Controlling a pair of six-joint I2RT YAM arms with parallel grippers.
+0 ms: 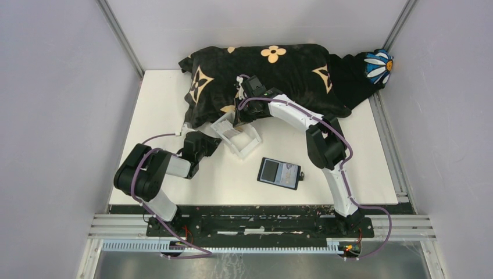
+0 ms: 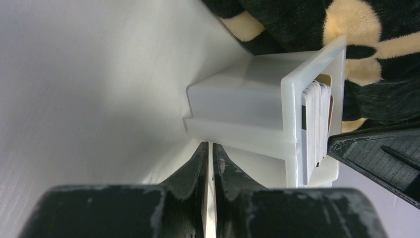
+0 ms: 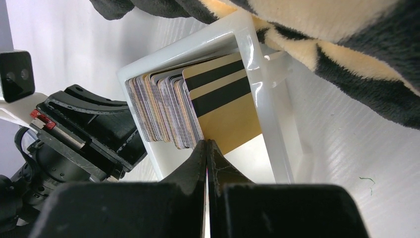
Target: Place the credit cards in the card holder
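An open white box (image 1: 244, 150) holds a tight row of cards (image 3: 156, 109) at one end. A gold card (image 3: 230, 124) with dark stripes leans away from that row toward the empty part of the box. My right gripper is shut, its tips down in the box at the gold card's lower edge. At the box's left side, my left gripper is shut on the box's thin lower edge, with a narrow gap between its fingers. The black card holder (image 1: 280, 173) lies flat on the table, right of the box and nearer the front.
Behind the box a dark plush cushion (image 1: 261, 70) with flower patterns fills the back of the table, close to the box's rear. A dark cloth with a blue flower (image 1: 378, 67) lies at the far right. White table (image 1: 232, 186) is clear around the holder.
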